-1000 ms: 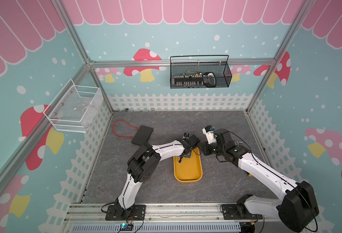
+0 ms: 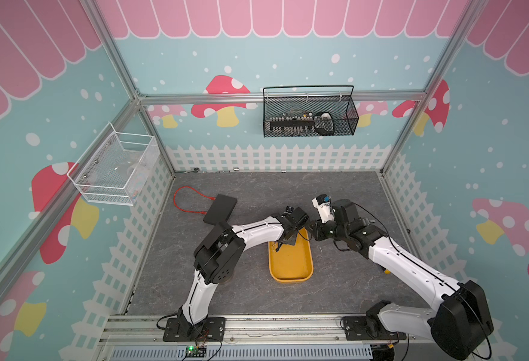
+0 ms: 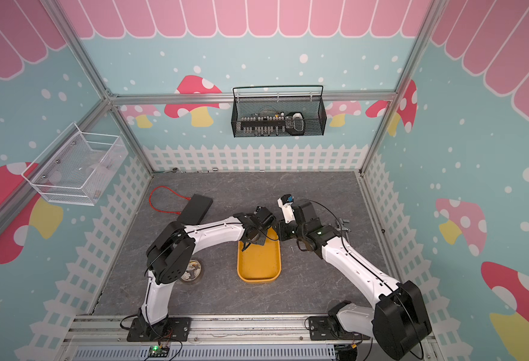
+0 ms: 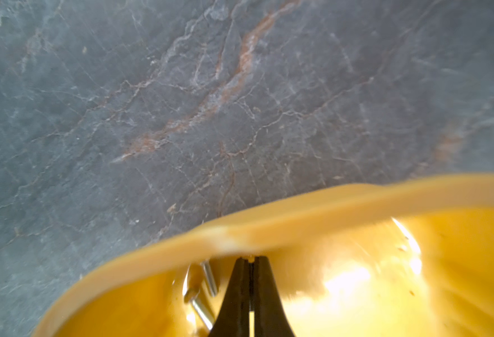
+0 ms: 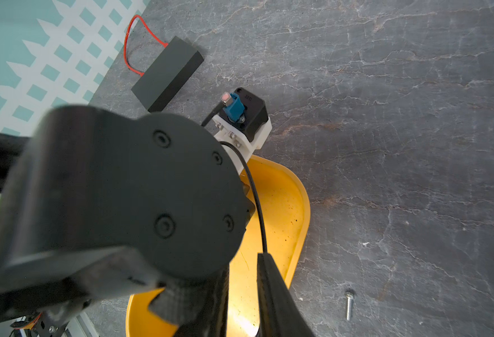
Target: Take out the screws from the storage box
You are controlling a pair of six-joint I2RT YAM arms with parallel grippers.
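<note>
In the left wrist view the yellow storage box (image 4: 292,220) fills the lower part. Two metal screws, a short one (image 4: 209,279) and another one (image 4: 201,309), lie inside near its wall. Just right of them, the left gripper points down into the box, its fingers pressed together with nothing visible between them. A lone screw (image 5: 349,306) rests on the table to the right of the box. The right gripper is seen over the box in its own wrist view, fingers apart and the gap empty.
The left arm (image 2: 261,233) crosses the box's far end, close to the right arm's wrist (image 2: 327,225). A dark block with a red cord (image 2: 220,209) lies at the back left. A round container (image 3: 191,270) stands front left. Table behind the box is clear.
The left arm has shifted slightly, its elbow a little to the left, while its hand stays over the box's far end. My left gripper closed just beside the two metal screws in the storage box and caught neither of them. The right arm looks unmoved.
</note>
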